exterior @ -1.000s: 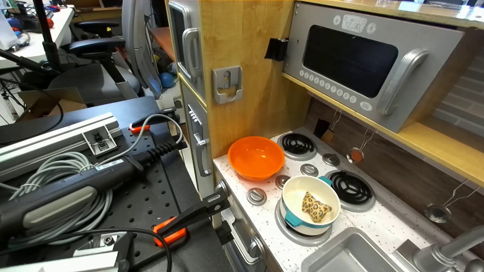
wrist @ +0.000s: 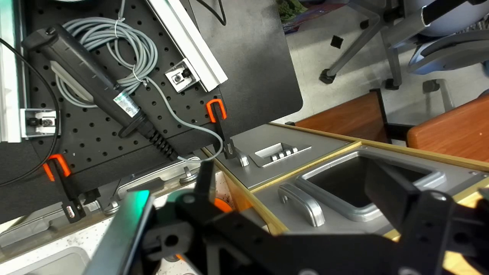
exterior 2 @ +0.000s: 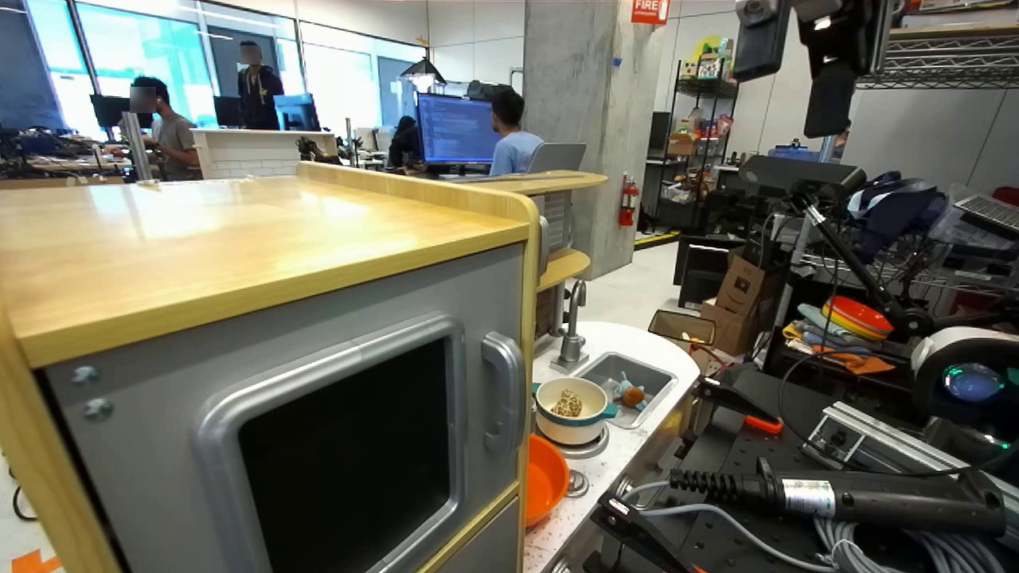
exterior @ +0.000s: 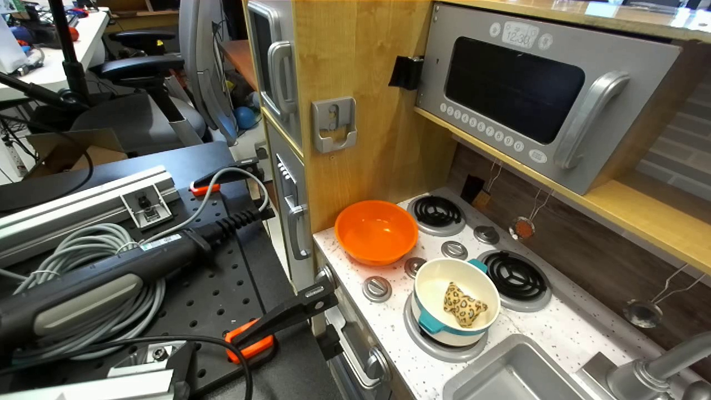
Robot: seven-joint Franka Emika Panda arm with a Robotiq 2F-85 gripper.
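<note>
A leopard-print plush lies inside the white and teal pot, which sits on a front burner. Beside the pot, toward the tall cabinet, stands an empty orange bowl on the counter. My gripper is open, its dark fingers wide apart with nothing held between them. Exterior view 2 places dark parts of the arm high at the upper right, well away from the counter. From the wrist, the pot and bowl are mostly hidden behind the gripper's body.
A blue and orange plush rests in the sink. Over the stove projects the microwave on its shelf. The black table carries a cable coil, metal rails and clamps. The faucet rises behind the sink.
</note>
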